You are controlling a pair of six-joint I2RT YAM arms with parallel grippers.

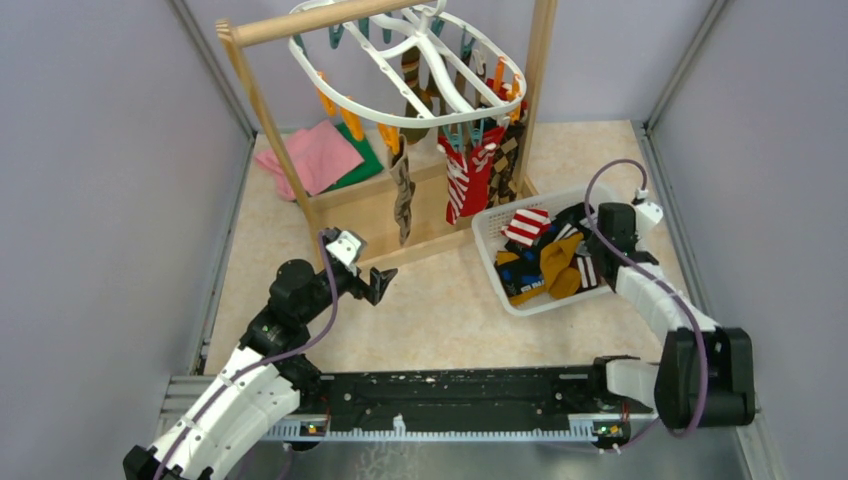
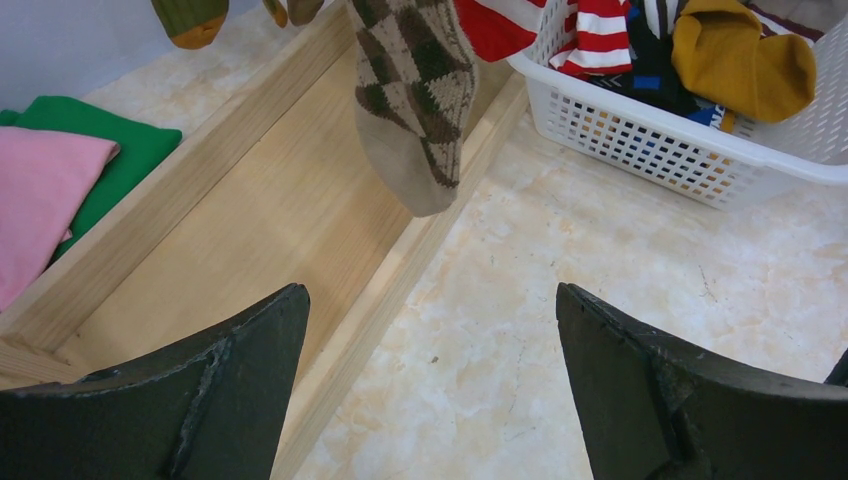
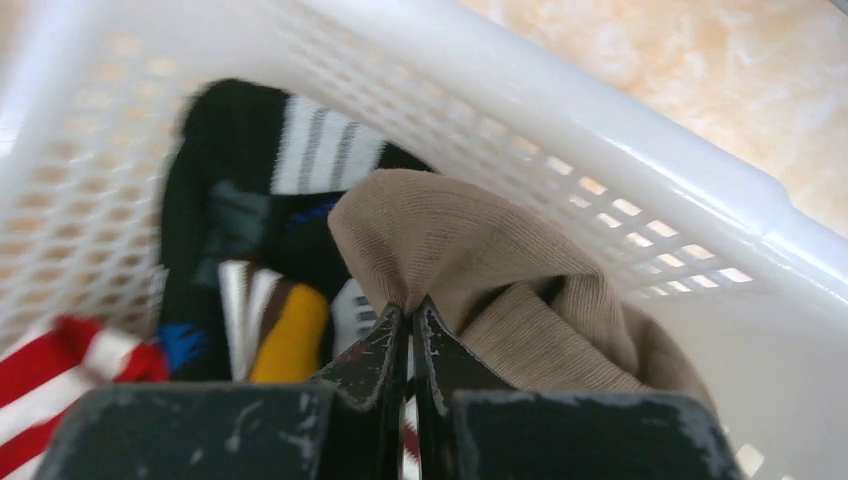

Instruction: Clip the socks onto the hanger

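In the top view several socks hang from the white hanger (image 1: 440, 118) on clips, among them a red striped one (image 1: 465, 180). My left gripper stands open and empty in front of a hanging checked sock (image 2: 410, 110). My right gripper is shut down inside the white basket, its fingertips at the edge of a taupe sock (image 3: 530, 300); whether any cloth is between them I cannot tell. Other socks lie beside it: dark striped, yellow (image 3: 285, 340) and red-white striped (image 3: 50, 385).
The basket (image 1: 530, 308) stands right of the wooden stand (image 1: 270, 120). Pink (image 1: 305, 160) and green cloths lie at the back left. The front middle of the table (image 1: 430, 330) is clear.
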